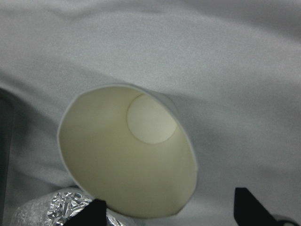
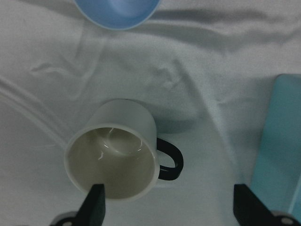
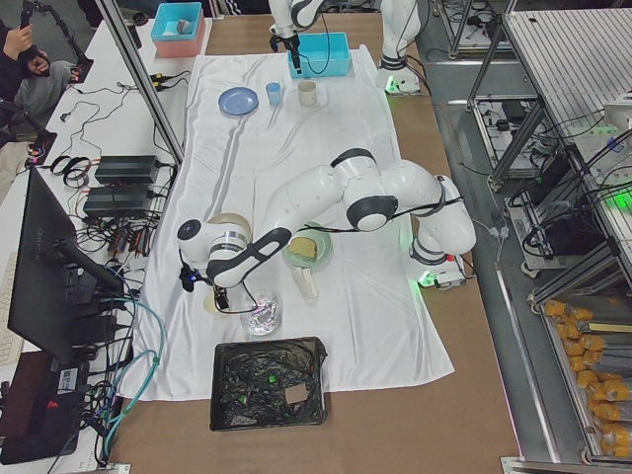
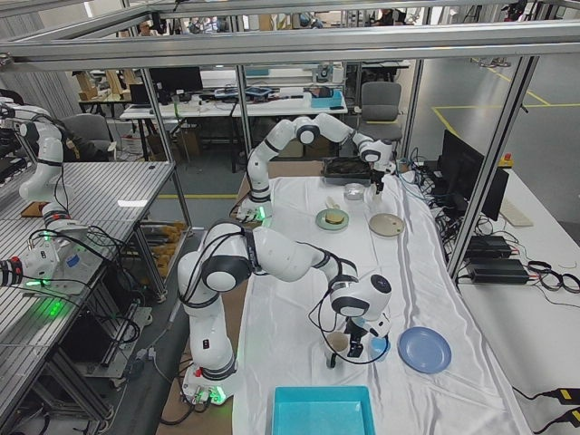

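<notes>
A white paper cup [image 1: 122, 160] fills the middle of the left wrist view, beside crinkled foil [image 1: 66, 207]. My left gripper hovers open around its near side, fingers apart. In the right wrist view a white mug [image 2: 99, 165] with a black handle lies below my open right gripper, nothing visibly held. A blue cup [image 2: 117, 12] is beyond it. The green plate [image 4: 322, 220] holds a yellow item [image 4: 334, 217].
A black tray [image 3: 267, 415] sits at the near end in the camera left view, a cyan bin [image 4: 323, 417] at the far end. A blue plate [image 4: 424, 350] and a beige plate [image 4: 386, 229] rest on the cloth.
</notes>
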